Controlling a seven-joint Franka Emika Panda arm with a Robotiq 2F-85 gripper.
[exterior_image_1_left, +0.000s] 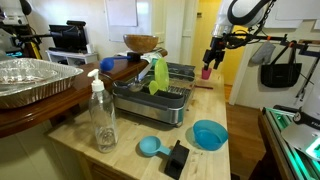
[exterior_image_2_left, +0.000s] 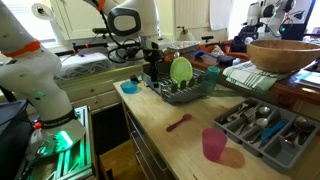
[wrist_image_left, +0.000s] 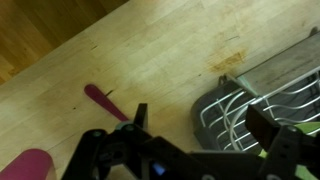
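My gripper stands open above the wooden counter, its fingers wide apart with nothing held between them in the wrist view. A dark red spoon (wrist_image_left: 105, 102) lies on the counter left of the fingers there, apart from them. The pink cup (wrist_image_left: 28, 165) shows only partly in that view's lower left corner; exterior view 2 has the whole cup (exterior_image_2_left: 214, 143) near the front. Showing between the fingers, on the counter below, is the corner of the dish rack (wrist_image_left: 215, 103). A green plate (exterior_image_2_left: 181, 70) stands on edge in that rack.
A cutlery tray (exterior_image_2_left: 268, 128) with utensils sits beside the cup. Exterior view 1 shows a blue bowl (exterior_image_1_left: 210, 135), a light-blue scoop (exterior_image_1_left: 150, 146) and a soap bottle (exterior_image_1_left: 102, 115) on the near counter. Bare counter lies around the spoon.
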